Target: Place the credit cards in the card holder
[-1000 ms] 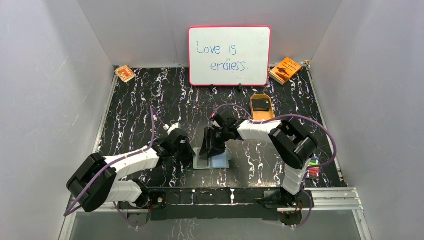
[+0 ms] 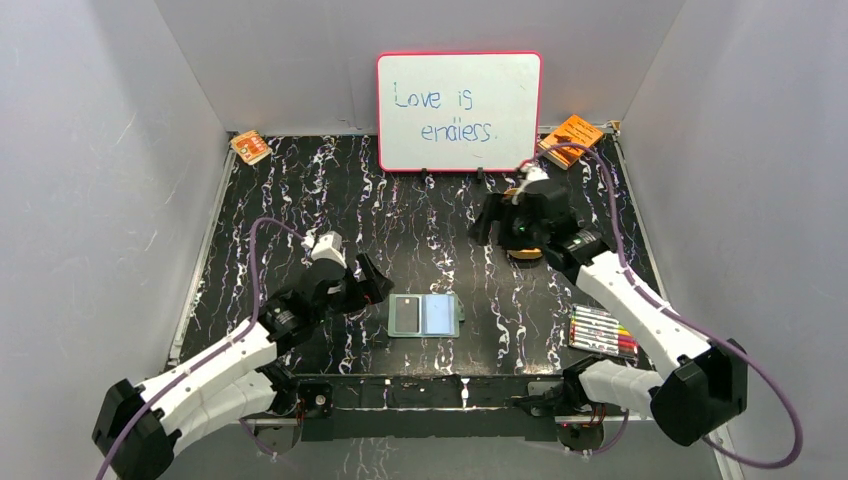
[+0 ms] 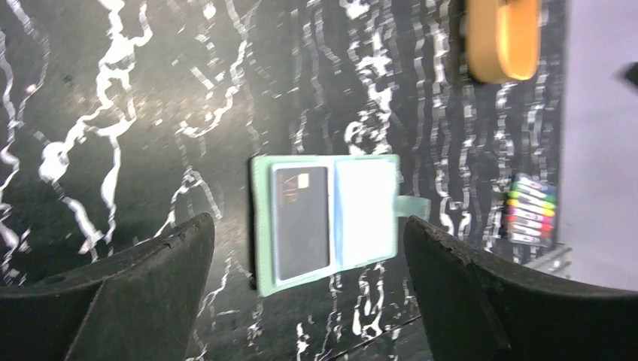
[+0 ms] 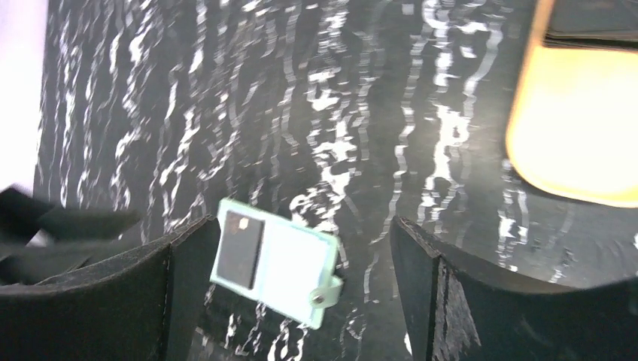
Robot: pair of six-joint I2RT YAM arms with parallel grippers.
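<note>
A pale green card holder (image 2: pixel 440 315) lies open near the front middle, with a dark card (image 3: pixel 300 222) in its left pocket and a light blue right side (image 4: pixel 290 271). My left gripper (image 2: pixel 376 277) hangs open just left of and above it, nothing between its fingers. My right gripper (image 2: pixel 488 220) is open, raised over the orange tray (image 4: pixel 572 128) at the back right, which holds dark cards (image 4: pixel 594 22) and is largely hidden in the top view.
A whiteboard (image 2: pixel 459 110) stands at the back, books (image 2: pixel 568 140) in the back corners. Markers (image 2: pixel 600 330) lie at the front right. The table middle behind the holder is clear.
My right gripper has risen from over the holder toward the tray at the back right. My left gripper has lifted slightly and moved away from the holder.
</note>
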